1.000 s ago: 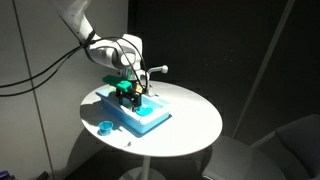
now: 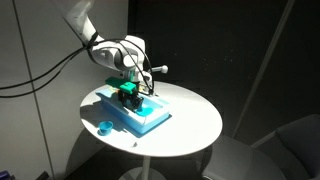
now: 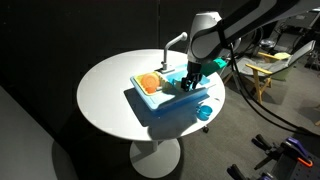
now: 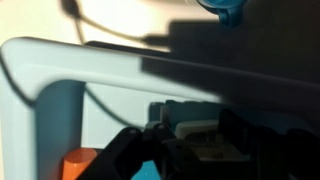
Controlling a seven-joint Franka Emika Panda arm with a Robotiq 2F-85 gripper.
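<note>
My gripper (image 2: 130,102) reaches down into a light-blue tub (image 2: 154,123) on the round white table. In the wrist view its dark fingers (image 4: 128,146) stand apart, low inside the tub near one wall. A pale item (image 4: 196,129) shows between them, largely in shadow; whether they touch it is unclear. An orange thing (image 4: 78,162) lies in the tub off to one side, seen also as an orange round piece (image 3: 151,81) in exterior view 2. Outside the tub stands a small blue cup (image 2: 105,128).
A white faucet (image 3: 176,41) rises behind the tub. Much of the white tabletop (image 3: 105,85) away from the arm is bare. The cup (image 3: 204,112) sits close to the table edge, beside the tub. Dark cables loop around the arm.
Over the last second the gripper has come down a little, deeper into the tub. The tub and cup stay in place.
</note>
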